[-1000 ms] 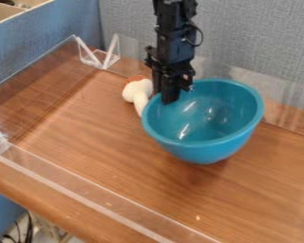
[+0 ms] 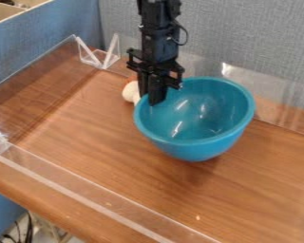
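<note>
A turquoise bowl point(image 2: 200, 128) sits on the wooden table, right of centre. My black gripper point(image 2: 155, 87) is at its back-left rim, fingers pointing down; whether it is closed on the rim is hard to tell. A white object point(image 2: 132, 92) lies behind the gripper and bowl, mostly hidden.
Clear plastic barriers edge the wooden table point(image 2: 98, 161) at front, left and back. Grey-blue padded walls stand behind and at left. The left and front of the tabletop are clear.
The gripper has moved left, and the bowl has shifted left with it, now covering more of the white object.
</note>
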